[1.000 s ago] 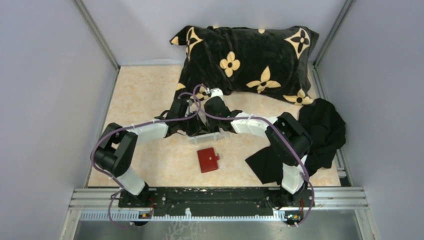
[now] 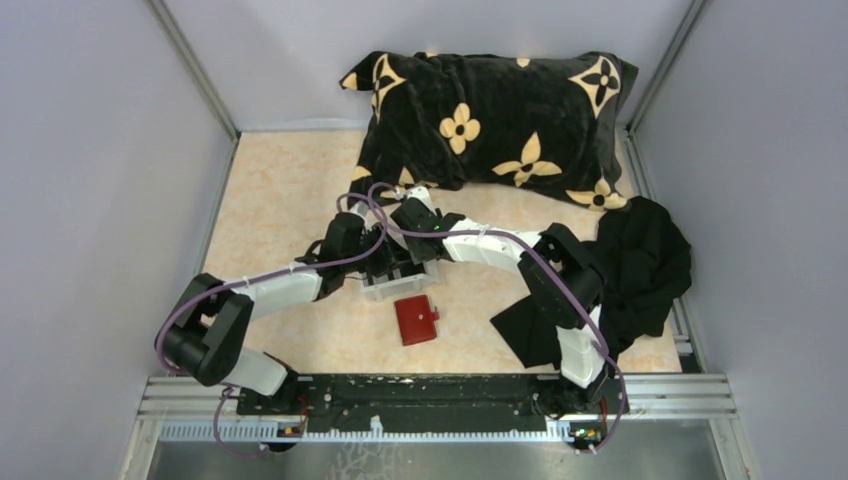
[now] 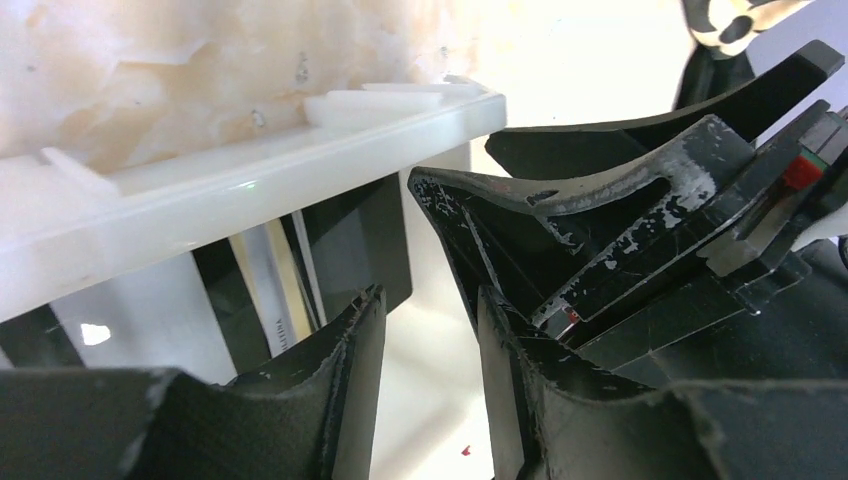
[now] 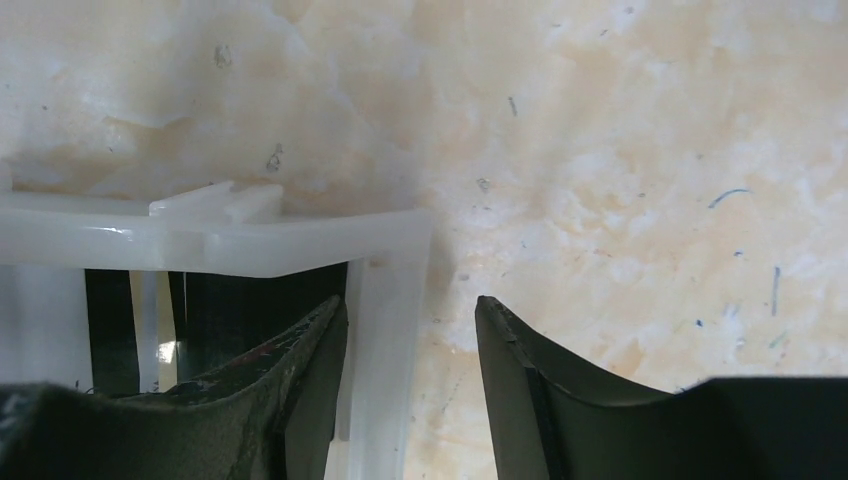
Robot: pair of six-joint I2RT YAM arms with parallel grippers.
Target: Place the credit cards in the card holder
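A red card holder lies shut on the table in front of a white basket. Inside the basket, the left wrist view shows a black card, a silver card and thin pale edges between them. My left gripper is part open over the basket, with the corner of a black card and the white interior seen between its fingers. At the basket's right side, my right gripper is parted too, and the basket's side wall shows in its gap. Whether its fingers touch that wall is unclear.
A black patterned pillow rests along the back. Black cloth lies bunched at the right. The table is bare at the far left, and the two grippers are very close together over the basket.
The basket has shifted left and toward the front, and both arms have moved left with it. The red card holder has stayed where it was.
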